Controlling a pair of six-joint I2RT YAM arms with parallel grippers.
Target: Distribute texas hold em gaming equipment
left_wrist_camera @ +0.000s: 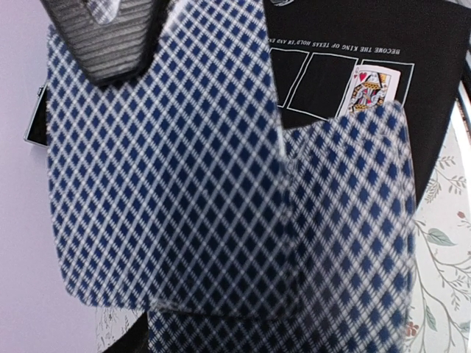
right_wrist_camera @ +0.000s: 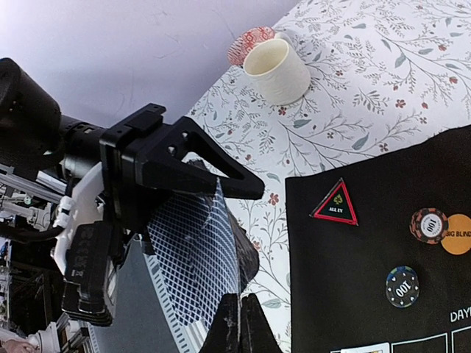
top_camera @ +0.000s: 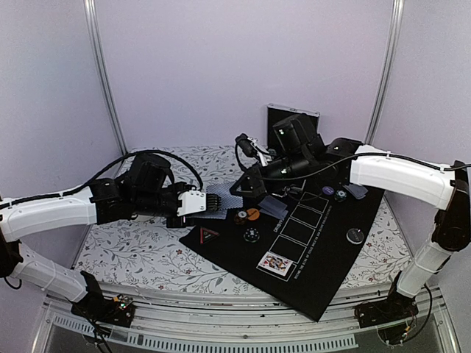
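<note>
A stack of blue-checked playing cards (left_wrist_camera: 353, 220) is pinched in my left gripper (top_camera: 213, 201), left of centre over the table; the cards hide most of that gripper in the left wrist view. One blue-checked card (left_wrist_camera: 176, 176) stands shifted out from the stack and overlaps it. A dark finger (left_wrist_camera: 121, 44) of my right gripper lies across this card. In the right wrist view its tips are closed, with the card's thin edge between them. A face card of hearts (top_camera: 277, 263) lies face up on the black mat (top_camera: 309, 283).
Chips (top_camera: 252, 234), an orange Big Blind disc (right_wrist_camera: 458, 234) and a triangular All In marker (right_wrist_camera: 336, 204) lie on the mat. A white mug (right_wrist_camera: 278, 72) stands beyond it. At the back is an open case (top_camera: 293, 110).
</note>
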